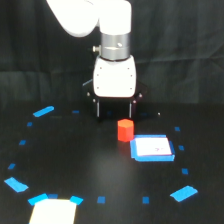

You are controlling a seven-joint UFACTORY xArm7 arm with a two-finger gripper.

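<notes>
My gripper [114,106] hangs in the upper middle of the camera view below the white arm. Its two dark fingers stand wide apart, so it is open, and nothing shows between them. A small red block [125,131] sits on the dark table, lower in the view than the fingers and near the right one. Just right of the block lies a white rectangle with a blue border [153,147]. The block appears close to its left edge; whether they touch I cannot tell.
Blue tape strips [184,193] and small blue squares mark the black table [90,165]. A pale yellowish-white object [53,212] is partly cut off at the bottom left edge. The table's left and middle are otherwise clear, with a dark curtain [185,50] behind.
</notes>
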